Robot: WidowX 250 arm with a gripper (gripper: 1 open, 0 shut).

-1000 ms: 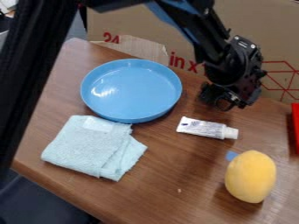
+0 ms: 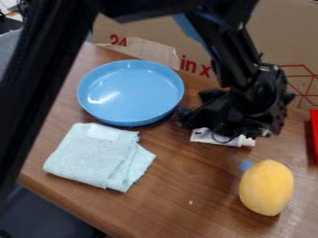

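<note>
My black gripper [image 2: 221, 121] is low over the white toothpaste tube [image 2: 237, 141], covering much of it; the fingertips are dark and partly hidden, so whether they are around the tube cannot be made out. A blue plate [image 2: 129, 91] lies just to the left of the gripper. A folded pale towel [image 2: 97, 158] is at the front left, and a yellow mango-like object [image 2: 266, 189] sits at the front right.
A red object [image 2: 313, 135] is at the right edge. A cardboard box [image 2: 280, 42] stands behind the table. The bare wooden table [image 2: 187, 195] is clear at the front middle.
My gripper has come down and forward onto the toothpaste tube, now hiding part of it. The plate has shifted slightly left.
</note>
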